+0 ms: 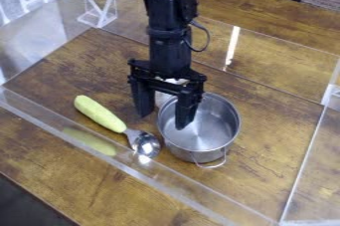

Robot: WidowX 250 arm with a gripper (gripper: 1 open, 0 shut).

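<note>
The black gripper is open, its two fingers pointing down at the left rim of a silver metal pot, one finger outside the pot and the other over its inside. The pot has a wire handle at the front. To the left lies a ladle or scoop with a yellow-green handle and a metal head. A small pale object is partly hidden behind the gripper at the pot's back left; I cannot tell what it is.
The wooden table is otherwise clear at the back left and to the right of the pot. Transparent panels edge the work area at the front, left and right.
</note>
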